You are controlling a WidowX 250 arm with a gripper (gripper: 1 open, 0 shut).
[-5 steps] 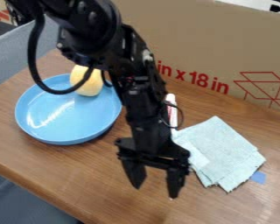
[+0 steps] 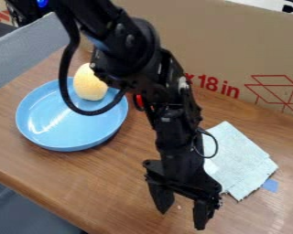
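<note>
My black arm comes down from the top left to the middle of the wooden table, and its gripper [image 2: 182,207] is open low over the bare wood at the front, with nothing visible between its fingers. A blue plate [image 2: 58,127] lies at the left. On its back part is a pale yellow round object [image 2: 91,84], partly behind the arm. A light blue folded cloth [image 2: 241,157] lies to the right of the gripper, partly hidden by the arm. A small red object shows behind the arm near the middle.
A cardboard box wall [image 2: 247,55] marked with red print runs along the back. A grey padded strip [image 2: 21,50] borders the left. The front of the table [image 2: 100,187] and the far right are clear.
The arm and open gripper have shifted slightly right and down toward the front of the table. The plate and cloth look unmoved.
</note>
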